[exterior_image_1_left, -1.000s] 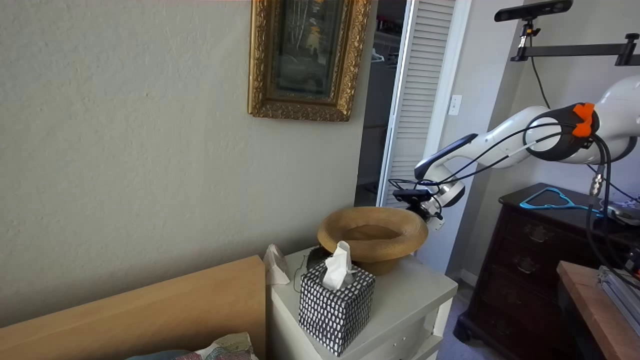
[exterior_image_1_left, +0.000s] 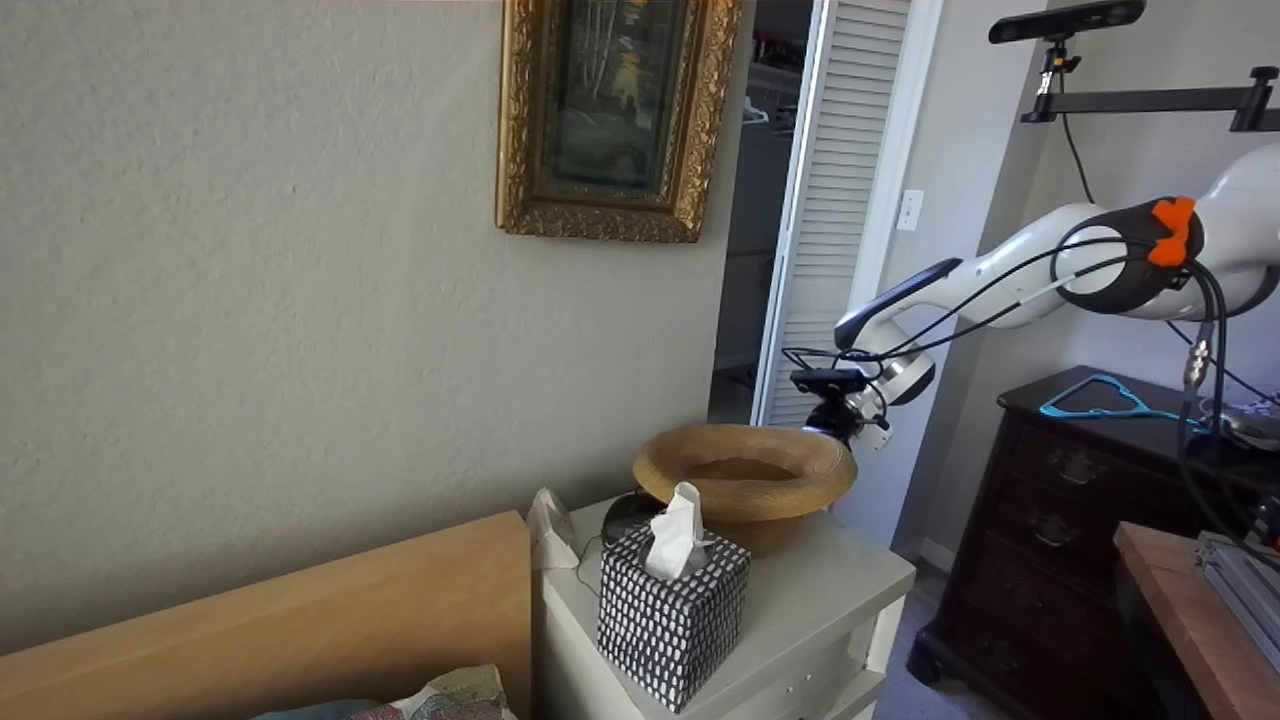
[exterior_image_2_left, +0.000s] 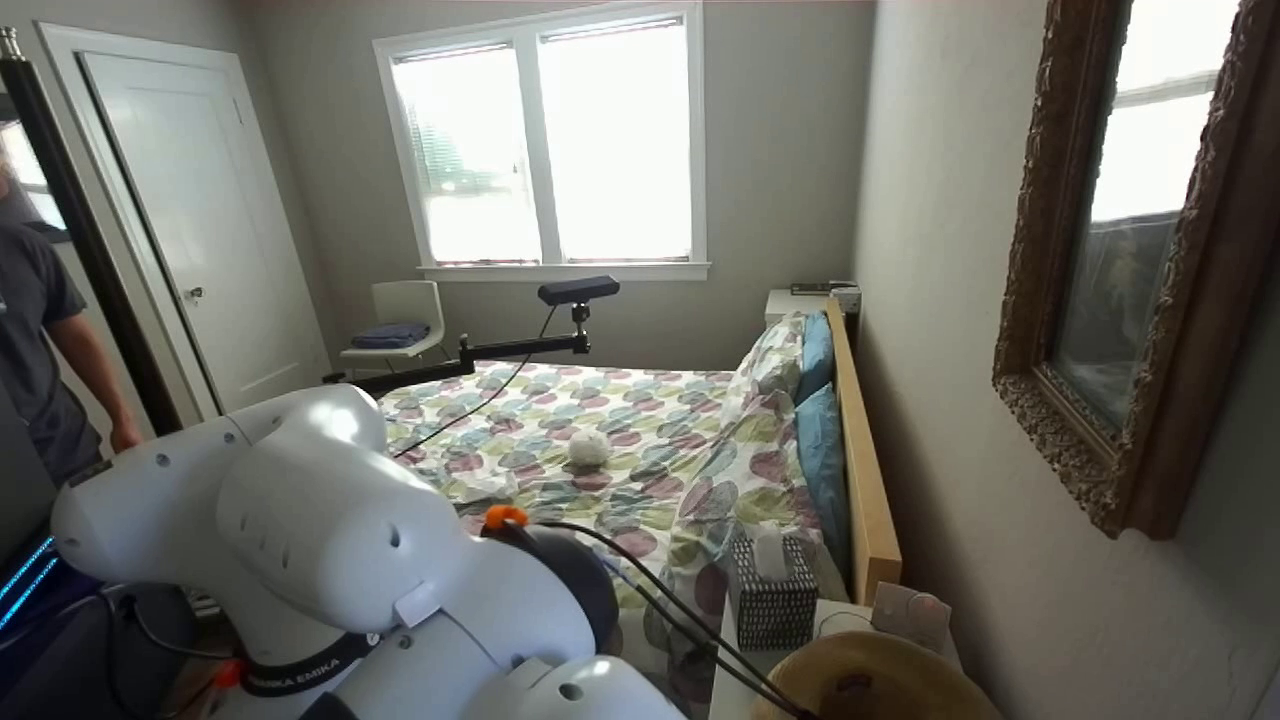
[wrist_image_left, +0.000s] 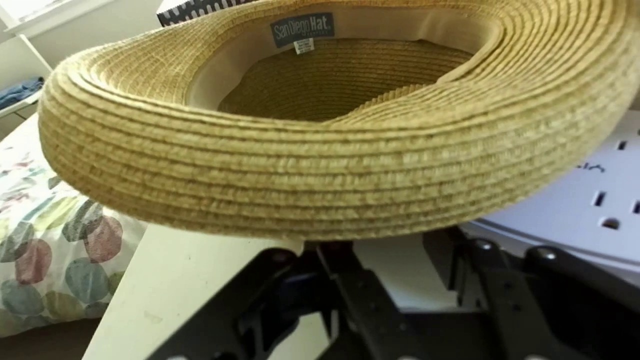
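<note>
A tan straw hat (exterior_image_1_left: 768, 480) rests crown down on the white nightstand (exterior_image_1_left: 828, 588), its brim curling outward. In the wrist view the hat (wrist_image_left: 300, 174) fills the upper middle, and a label shows inside its crown. My gripper is at the brim's near side, with its fingers (wrist_image_left: 366, 288) apart and the pale nightstand top visible between them. The brim hides the fingertips, so contact with it cannot be made out. From the side, the gripper (exterior_image_1_left: 840, 420) sits right behind the hat's right edge.
A black-and-white tissue box (exterior_image_1_left: 674, 612) stands close in front of the hat. Behind it are a dark round object (exterior_image_1_left: 630, 514) and a pale wedge-shaped item (exterior_image_1_left: 551, 532). The wall and headboard (exterior_image_1_left: 300, 612) border the nightstand; a dark dresser (exterior_image_1_left: 1032, 528) stands right.
The hat's brim has tipped flatter, its far edge now lower. My wrist has shifted slightly up and to the right in exterior view 1.
</note>
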